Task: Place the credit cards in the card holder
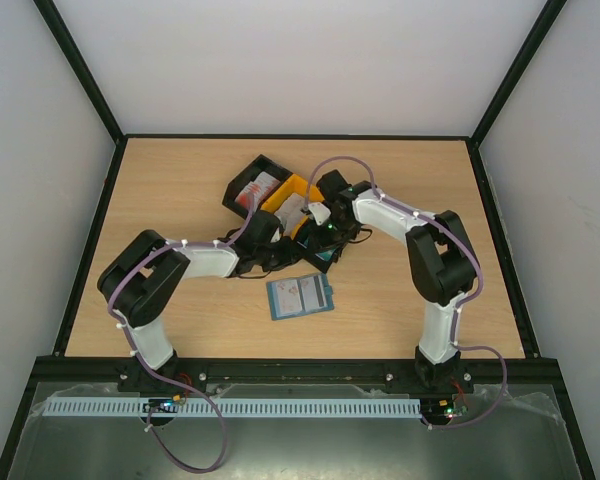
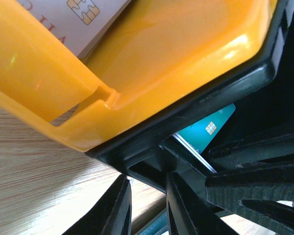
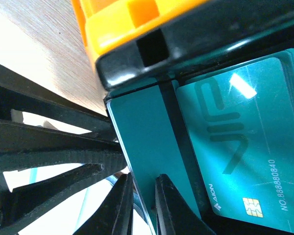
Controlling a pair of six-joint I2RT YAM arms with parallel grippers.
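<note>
The blue card holder (image 1: 300,297) lies open on the table, with pale and dark panels showing. Behind it, a black box (image 3: 181,41) holds a stack of teal credit cards (image 3: 240,142). One teal card (image 3: 149,132) stands apart at the box's end, its thin edge running between the fingertips of my right gripper, which are parted around it. My left gripper is at the box's lower edge, its fingers slightly apart with the black edge seen between them. The exact contact there is hard to see.
A yellow box (image 1: 298,187) with whitish cards adjoins the teal cards' box. Beyond it sits another black box (image 1: 243,180) with reddish cards (image 1: 258,190). Both grippers crowd the same box closely. Table space is free on both sides and around the holder.
</note>
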